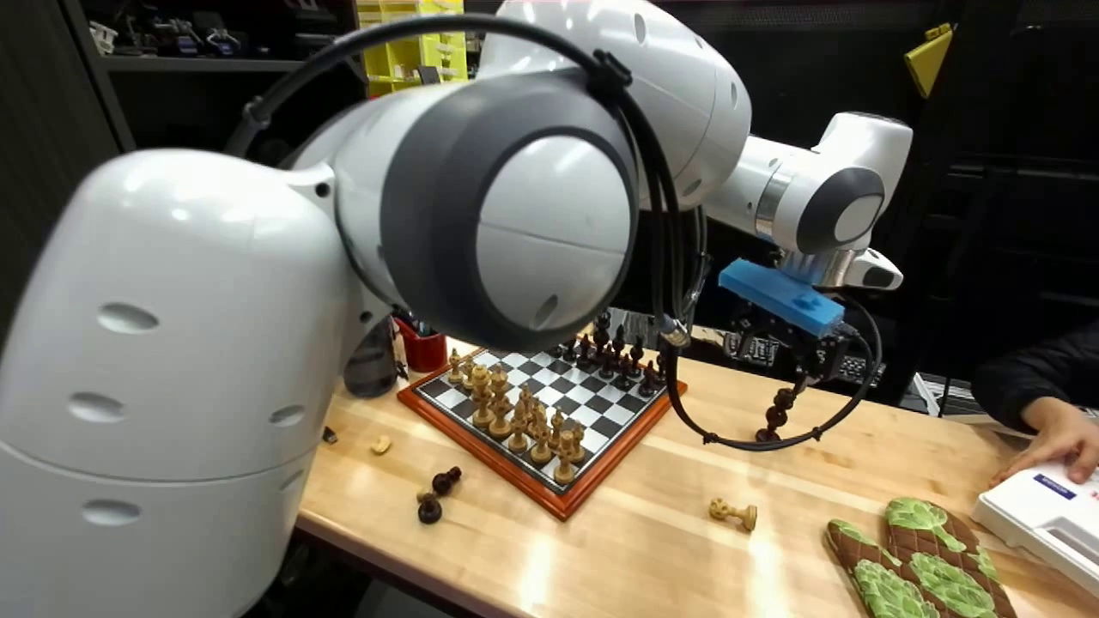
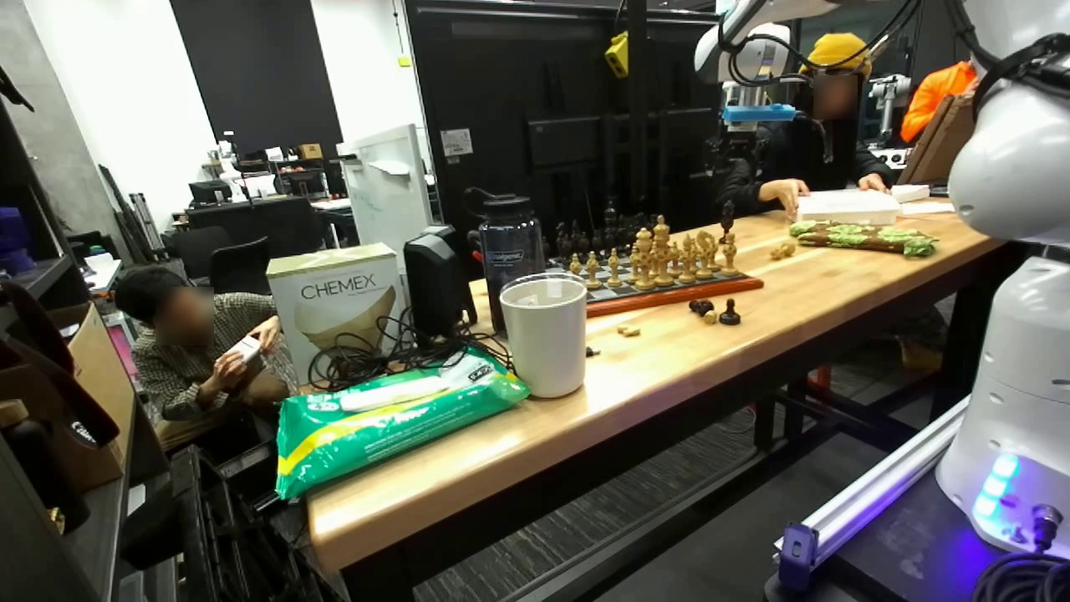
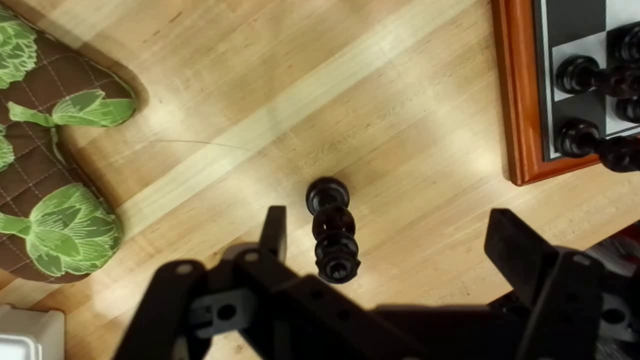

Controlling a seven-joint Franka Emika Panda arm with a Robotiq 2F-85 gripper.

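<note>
A tall dark chess piece stands upright on bare table in the wrist view, between the spread fingers of my open gripper and nearer the left one, touching neither. In exterior view 1 the same dark piece shows just below the gripper. The chessboard with its red-brown frame lies to the left, light pieces along its near side and dark ones along its far side. A light piece rests on its side on the table.
Two dark pieces are off the board at the near left. A brown and green oven mitt and a white case, with a person's hand on it, are at the right. A hanging cable loop passes near the board's corner.
</note>
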